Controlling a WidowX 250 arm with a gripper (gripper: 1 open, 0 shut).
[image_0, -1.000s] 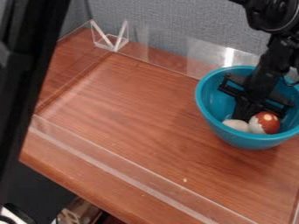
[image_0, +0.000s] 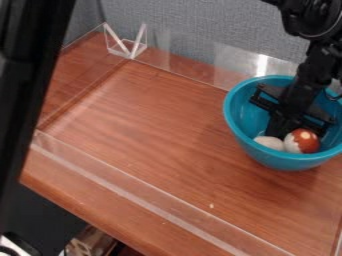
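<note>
A turquoise bowl (image_0: 247, 140) stands at the right of the wooden surface. My black gripper (image_0: 286, 117) reaches down into it from the top right, its lower part among the bowl's contents. A white object (image_0: 269, 142) and a red-and-white round object (image_0: 305, 141) lie in the bottom of the bowl, just below the gripper. The fingertips are dark and partly hidden, so whether they are open or shut is not clear.
The wooden surface (image_0: 147, 140) is clear left of the bowl, with clear low walls along its edges. A small white wire-like holder (image_0: 126, 42) is at the back left. A dark robot arm is at the left edge.
</note>
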